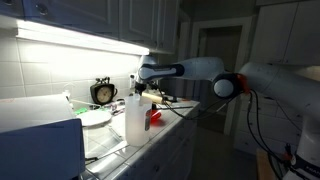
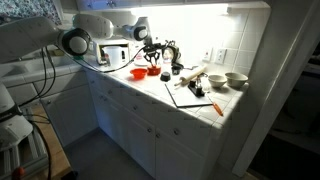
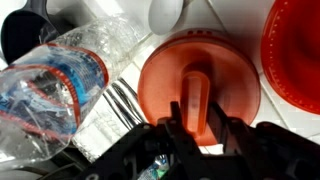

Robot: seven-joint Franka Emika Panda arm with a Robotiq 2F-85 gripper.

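A round orange-red lid [image 3: 160, 85] with a raised handle [image 3: 198, 92] fills the middle of the wrist view. My gripper is shut on that handle, one dark finger [image 3: 176, 118] to either side of it. The lid's lower edge is partly hidden by the gripper. In exterior view 1 the gripper is above the counter, behind a white container [image 1: 137, 120], and its fingers are hard to make out.
A clear bottle [image 3: 55, 85] and a fork [image 3: 124, 102] are left of the lid. A spoon [image 3: 165, 14] is just above it, and a red bowl [image 3: 298, 50] is close on the right. A cutting board [image 2: 188, 95] and several bowls stand farther along the counter.
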